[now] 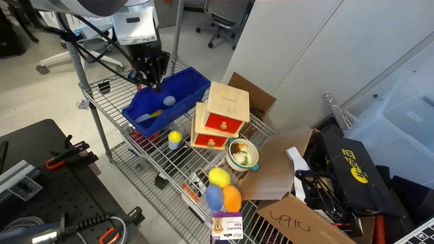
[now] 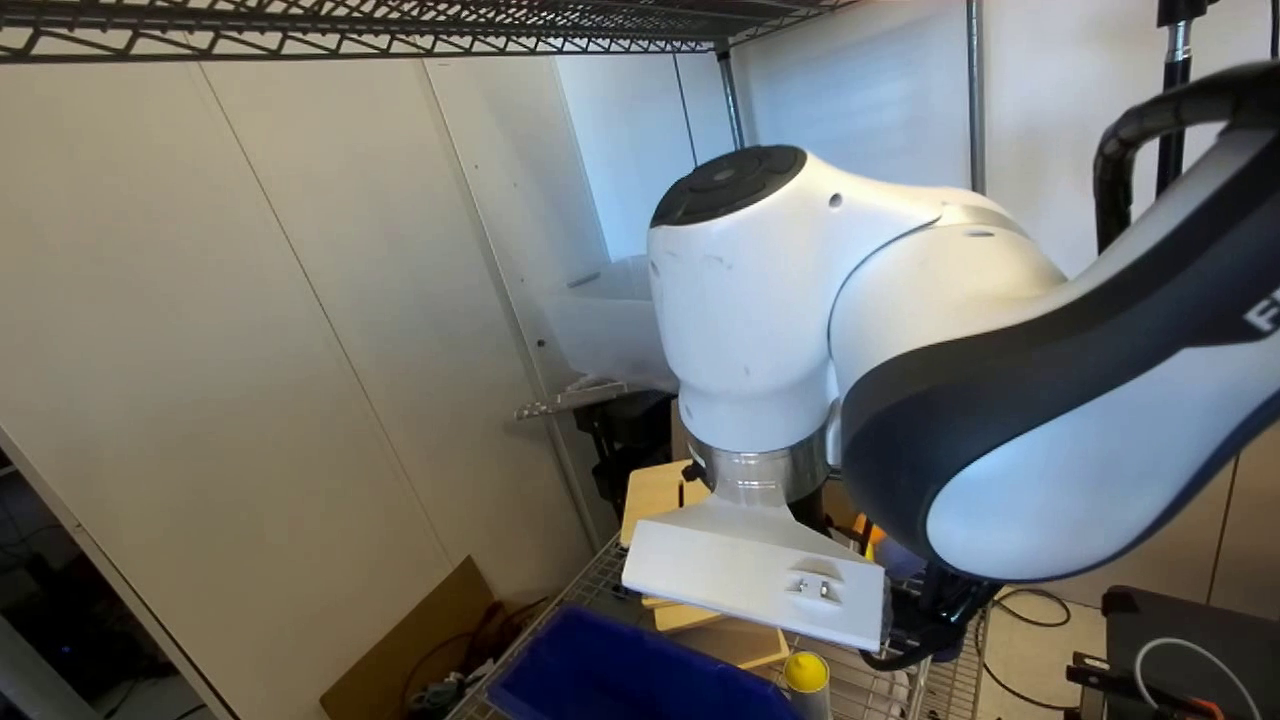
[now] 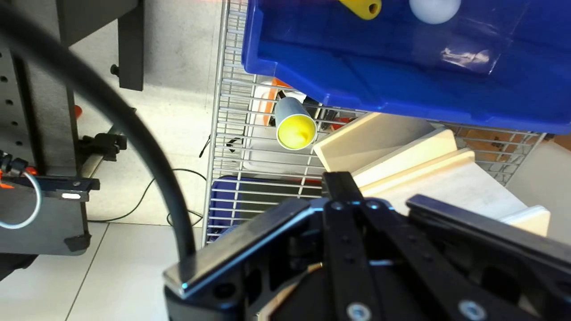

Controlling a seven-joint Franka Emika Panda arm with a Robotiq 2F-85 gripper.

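My gripper (image 1: 158,88) hangs above the blue bin (image 1: 189,83) in exterior view 1, its tip apart from the things inside. Its fingers (image 3: 342,184) are together in the wrist view, with nothing showing between them. The bin holds a pale ball (image 1: 169,101) and a yellow-handled tool (image 1: 155,114) with a whitish blade. On the wire shelf beside the bin stands a grey cup (image 3: 290,109) with a yellow ball (image 3: 295,132) in its mouth. In exterior view 2 the arm hides the gripper.
Two stacked wooden boxes (image 1: 227,101) with red drawer fronts adjoin the bin. Farther along the shelf are a bowl (image 1: 251,151) with toys, yellow, blue and orange eggs (image 1: 232,198), and a cardboard box (image 1: 301,219). A shelf post (image 1: 77,61) stands close to the arm.
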